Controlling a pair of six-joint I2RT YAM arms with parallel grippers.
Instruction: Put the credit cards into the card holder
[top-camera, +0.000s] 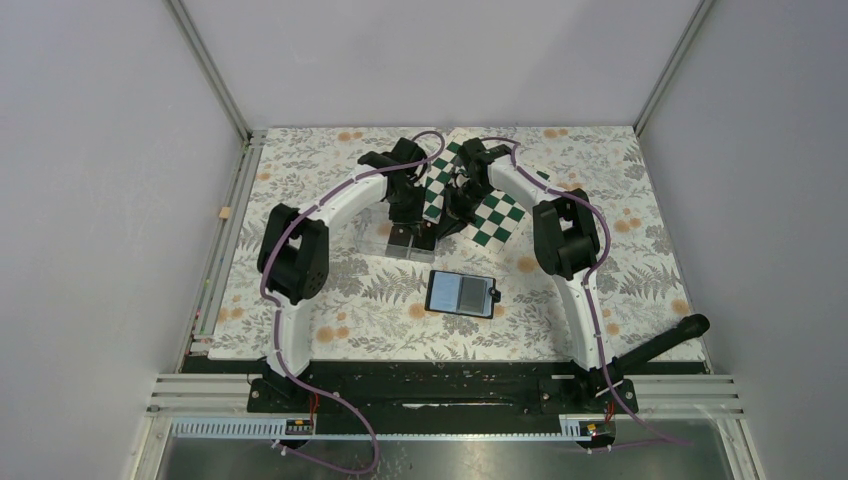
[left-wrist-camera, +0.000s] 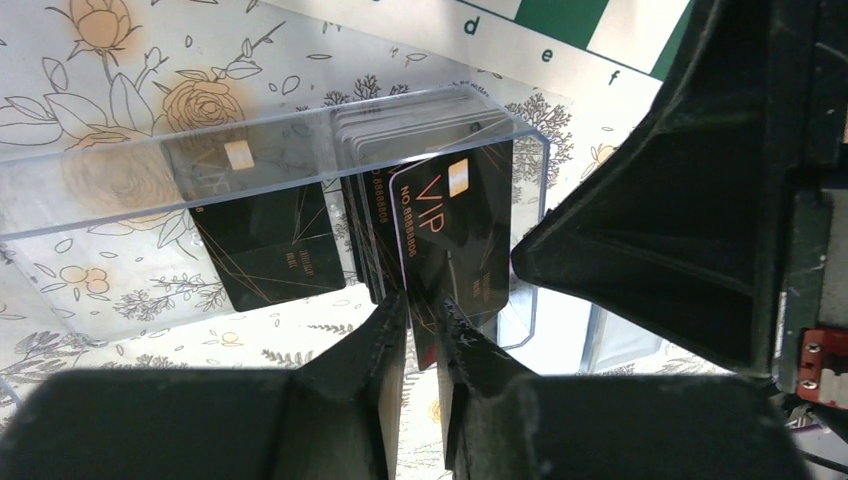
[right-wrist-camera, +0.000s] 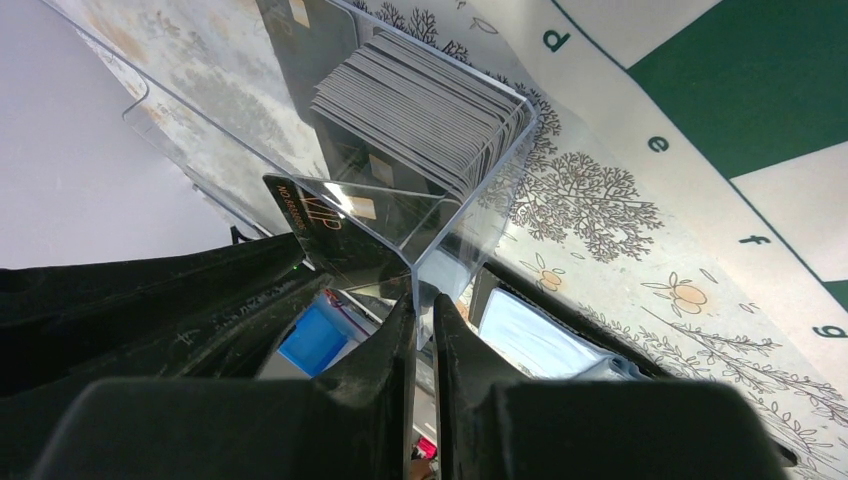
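Black cards stand packed at one end of a clear box (left-wrist-camera: 90, 185); the front one, a VIP card (left-wrist-camera: 478, 225), tilts out of the stack in the left wrist view. My left gripper is at that card's lower part, its fingertips a little apart with the card showing in the gap. Whether they touch it, I cannot tell. In the right wrist view, my right gripper is shut on the box's clear corner wall. The card holder (top-camera: 461, 294) lies open on the table in front of the box, in the top view.
Another black card (left-wrist-camera: 268, 250) lies flat toward the box's other end. Behind the grippers is a green and white checkered board (top-camera: 497, 217). Patterned table shows clear on both sides of the holder.
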